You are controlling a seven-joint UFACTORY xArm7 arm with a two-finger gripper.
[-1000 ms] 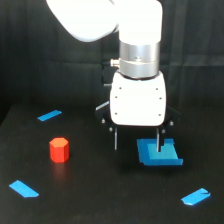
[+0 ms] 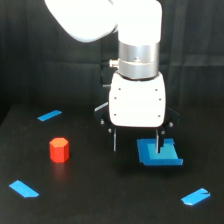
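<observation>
My gripper (image 2: 136, 149) stands open, its two thin fingers pointing down and wide apart, with nothing seen between them but dark background and part of the blue piece. Its right finger overlaps the blue square piece (image 2: 161, 156) in the picture; whether they touch, I cannot tell. That piece lies on the table at right of centre, with a lighter blue part on top, partly hidden by the finger. Well to the left of the gripper sits an orange-red hexagonal block (image 2: 59, 151), upright and apart from everything else.
Strips of blue tape lie flat on the black table: one at the far left (image 2: 49, 115), another at the near left (image 2: 23, 188), a third at the near right (image 2: 195, 197). Table space between the block and the blue piece is clear. Dark curtain hangs behind.
My gripper has shifted very slightly down and to the left in the picture, still open. The block and the blue piece have stayed put.
</observation>
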